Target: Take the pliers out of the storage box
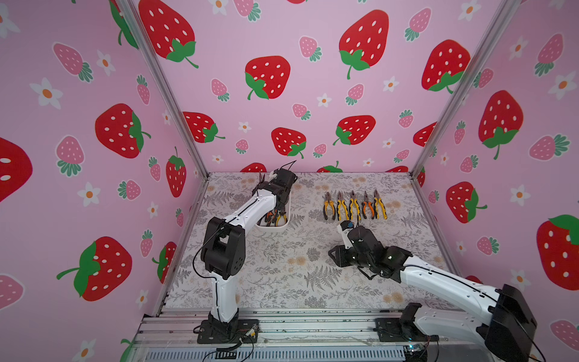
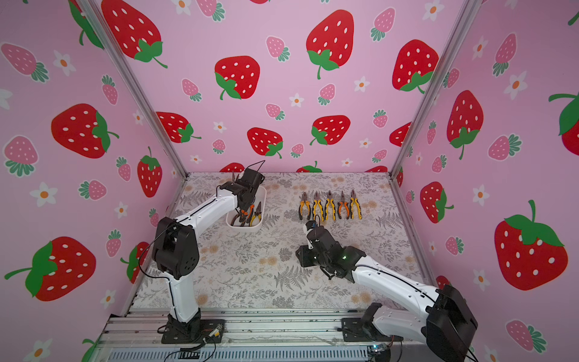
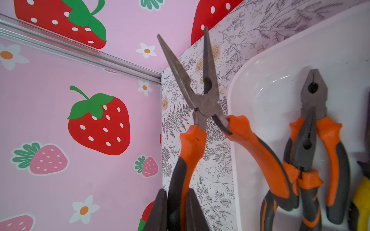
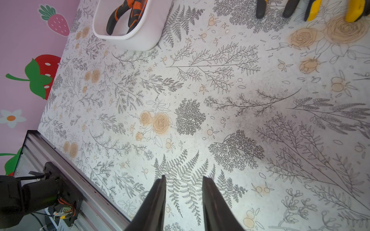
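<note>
My left gripper is shut on one handle of orange-and-black long-nose pliers, whose fingers and handles are spread apart. In the left wrist view they hang near the side of the white storage box. Inside the box lie orange-handled pliers, with another orange-and-black pair overlapping them, and a yellow-handled tool at the edge of view. My right gripper hovers over bare table, part open with nothing between its fingers.
Several pliers stand in a row on the table, right of the box. Between box and row the tablecloth is clear. The pink wall rises behind the box.
</note>
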